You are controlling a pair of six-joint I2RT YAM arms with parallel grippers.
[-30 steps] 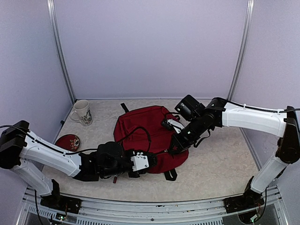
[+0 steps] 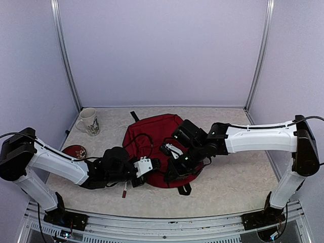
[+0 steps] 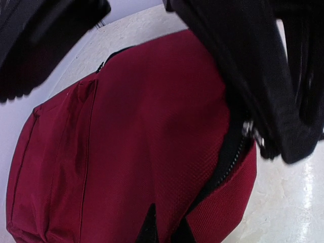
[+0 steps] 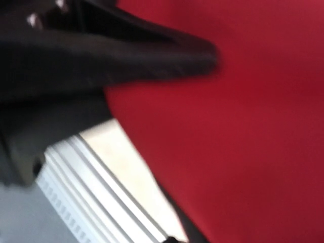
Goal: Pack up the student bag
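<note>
The red backpack (image 2: 154,129) lies flat mid-table, both black grippers low over its front part. My left gripper (image 2: 144,174) is at the bag's front left; in the left wrist view red fabric fills the space beyond it, with a black zipper (image 3: 225,169) along the right fold. My right gripper (image 2: 172,174) is over the bag's front middle; the right wrist view is blurred, showing dark fingers (image 4: 167,58) close above red fabric (image 4: 243,142). Both are shut, with nothing clearly visible between their fingers, which are partly hidden in the top view.
A patterned mug (image 2: 89,121) stands back left, with a red round dish (image 2: 74,151) below it. A thin item with a red end (image 2: 124,193) lies in front of the bag. The table's right side is clear; metal rails (image 2: 167,217) edge the front.
My right gripper has swung left and down along the bag's front, toward the left gripper. My left arm has shifted slightly back and left since a second ago.
</note>
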